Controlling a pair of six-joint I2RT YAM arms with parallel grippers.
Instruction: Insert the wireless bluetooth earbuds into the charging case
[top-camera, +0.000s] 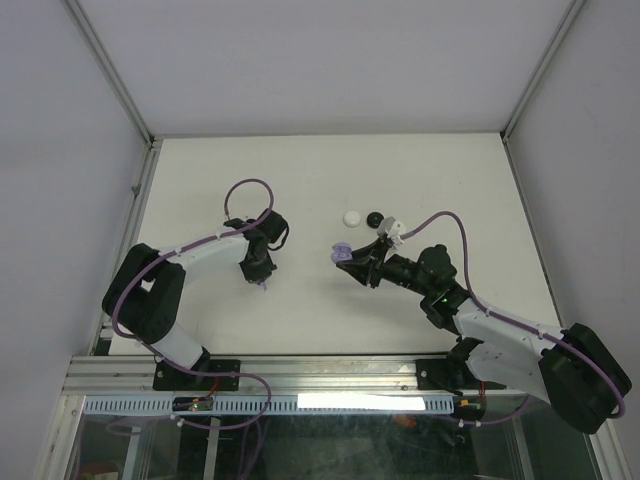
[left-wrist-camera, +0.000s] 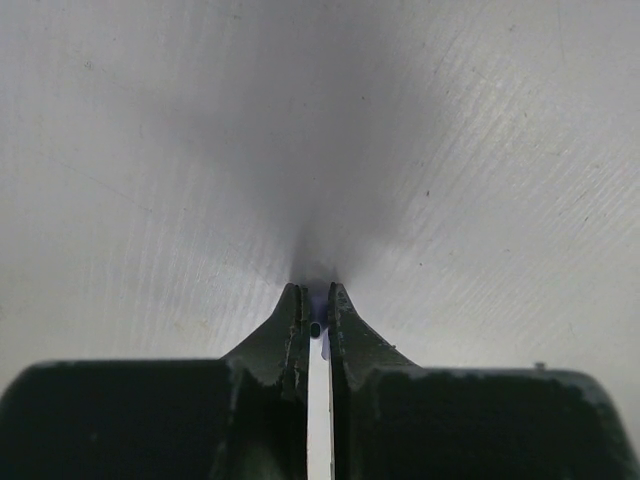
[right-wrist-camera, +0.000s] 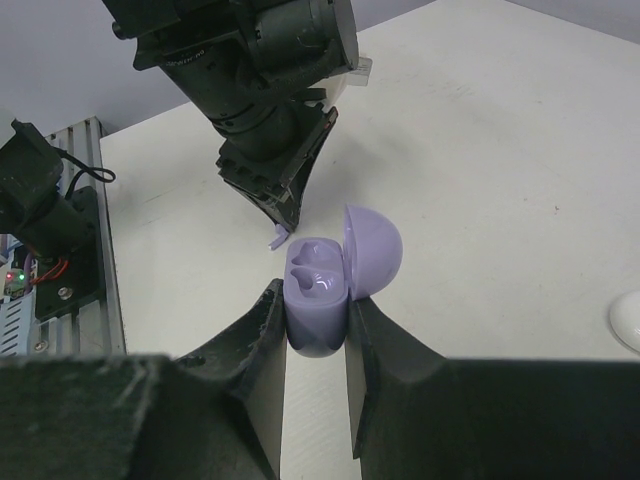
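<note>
In the top view my left gripper (top-camera: 262, 278) is low over the white table, left of centre, shut on a small lilac earbud (left-wrist-camera: 319, 315), which shows between its fingertips in the left wrist view. My right gripper (top-camera: 352, 262) holds the open lilac charging case (right-wrist-camera: 316, 305) above the table, shut on it, with the lid raised and two hollows showing. In the right wrist view the left gripper stands beyond the case, the earbud (right-wrist-camera: 279, 236) at its tips.
A white round disc (top-camera: 352, 218) and a black round disc (top-camera: 375, 219) lie behind the case. The table is otherwise clear around both arms, with walls at the sides and back and a metal rail at the front edge.
</note>
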